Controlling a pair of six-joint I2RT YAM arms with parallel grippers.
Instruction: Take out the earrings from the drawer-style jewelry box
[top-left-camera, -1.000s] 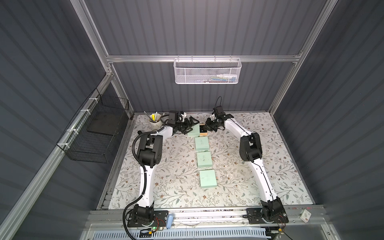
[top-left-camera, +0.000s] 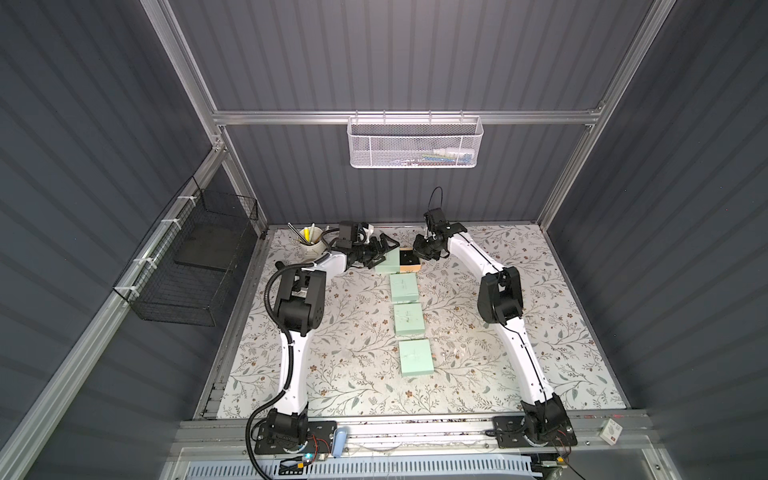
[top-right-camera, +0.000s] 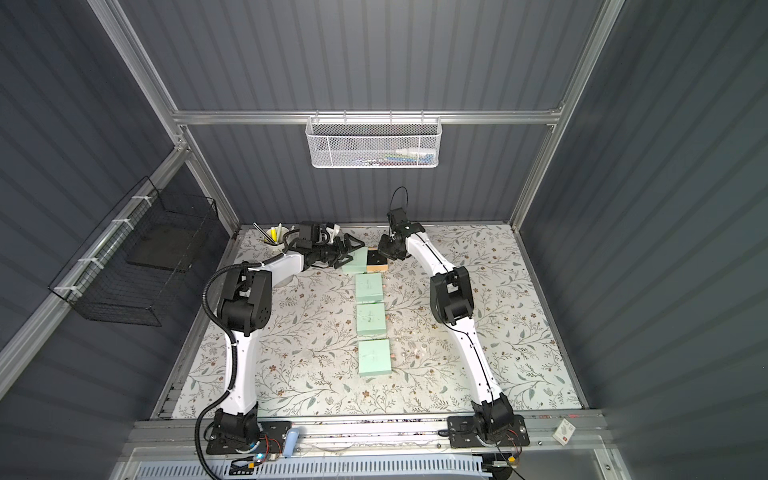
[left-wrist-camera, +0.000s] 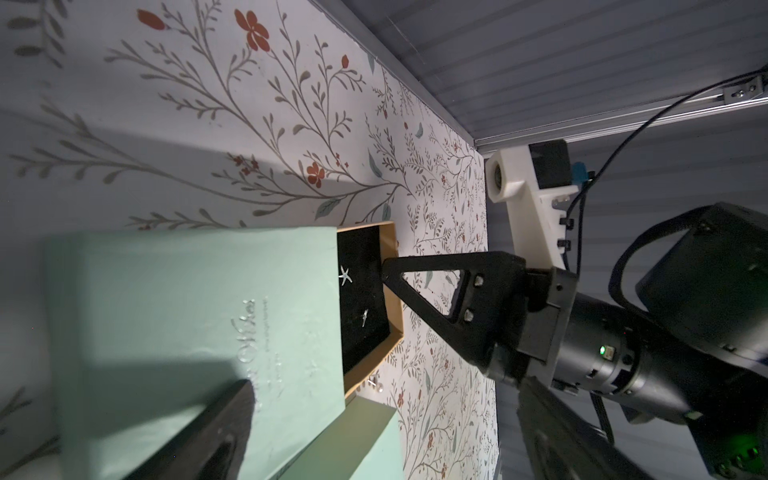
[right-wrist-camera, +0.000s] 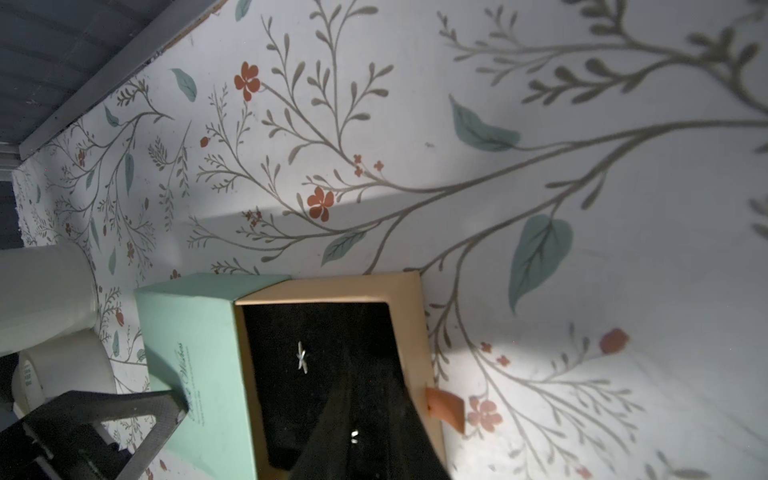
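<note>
The mint-green jewelry box (left-wrist-camera: 200, 320) lies at the back middle. Its tan drawer (right-wrist-camera: 412, 344) sticks out to the right, lined in black. Inside show a silver star-shaped earring (left-wrist-camera: 345, 274) and a second small earring (left-wrist-camera: 365, 317), lying apart. Over the box is my left gripper (top-left-camera: 389, 250), its fingers spread, nothing held. At the drawer's outer end is my right gripper, its tips by the drawer's right wall. Dark fingers against the black lining hide how far apart they stand. An orange tab (right-wrist-camera: 445, 408) protrudes from the drawer front.
Three more mint-green boxes, the near one (top-left-camera: 416, 357), the middle one (top-left-camera: 409, 319) and the far one (top-left-camera: 404, 287), line up toward the front. A white cup (top-left-camera: 310, 243) stands back left. The right side of the table is clear.
The drawer now reaches a little farther right out of its box, with more black lining showing. My right gripper has shifted slightly; the left arm stays still.
</note>
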